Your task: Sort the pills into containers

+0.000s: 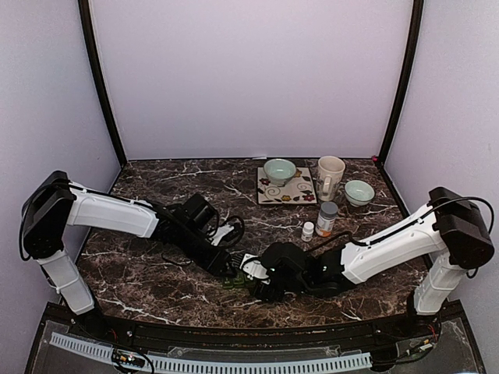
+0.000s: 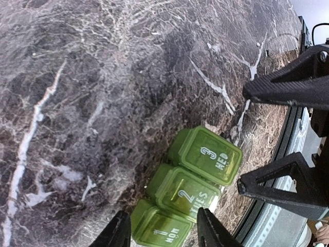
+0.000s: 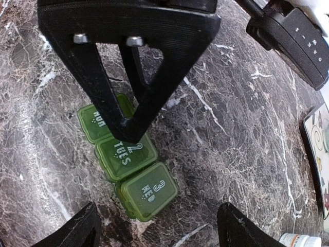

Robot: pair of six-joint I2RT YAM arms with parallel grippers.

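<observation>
Three green pill compartments lie in a row on the marble: MON (image 3: 91,121), TUES (image 2: 187,195) and WED (image 2: 205,154). My left gripper is low at the MON end, its fingers part open over that box; whether it touches cannot be told. My right gripper stands open beside the WED end, nothing between its fingers. A small white pill bottle (image 1: 308,231) and an orange-labelled jar (image 1: 327,219) stand behind the right arm. Pills inside the boxes cannot be made out.
A flowered board (image 1: 281,195) holds a bowl (image 1: 279,170) at the back, with a mug (image 1: 330,176) and a second bowl (image 1: 359,192) to its right. The marble at left back is clear; both arms crowd the front middle.
</observation>
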